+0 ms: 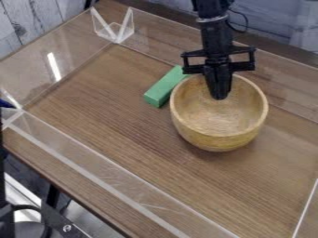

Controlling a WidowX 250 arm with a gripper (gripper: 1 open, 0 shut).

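Observation:
A wooden bowl (218,121) sits on the wooden table toward the right. My black gripper (218,91) reaches down from the top of the view into the back part of the bowl. It looks shut, with nothing seen between its fingers; whether it touches the bowl is unclear. A green block (163,87) lies on the table just left of the bowl.
The wooden table (99,121) is otherwise clear to the left and in front of the bowl. A clear plastic piece (112,26) stands at the back left. Dark objects are partly in view at the lower left edge.

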